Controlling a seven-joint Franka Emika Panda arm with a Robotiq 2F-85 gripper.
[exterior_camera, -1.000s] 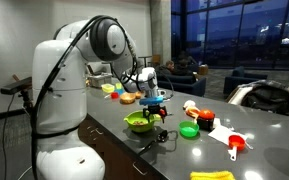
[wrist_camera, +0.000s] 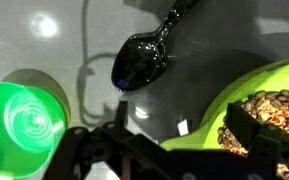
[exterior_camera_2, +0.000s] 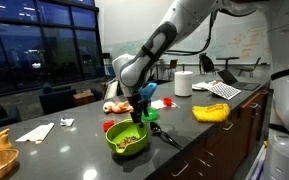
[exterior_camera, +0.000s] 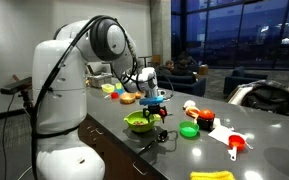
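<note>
My gripper stands open above the dark table, and nothing shows between its two black fingers. Under and to one side of it is the green bowl [wrist_camera: 212, 115], holding brown beans or nuts [wrist_camera: 276, 103]; in exterior view 2 the same bowl [exterior_camera_2: 128, 148] sits below the gripper [exterior_camera_2: 139, 113]. A black spoon [wrist_camera: 140, 60] lies on the table beyond the gripper in the wrist view. Left of the gripper there, a bright green cup or bowl [wrist_camera: 29, 128] is partly cut off by the frame edge.
A yellow cloth [exterior_camera_2: 212, 113] lies near the table edge. In exterior view 1, a red pan [exterior_camera: 236, 143], a green bowl [exterior_camera: 189, 129] and a white sheet [exterior_camera: 222, 133] lie to the right. A woven basket and small white items lie left of the bowl in exterior view 2.
</note>
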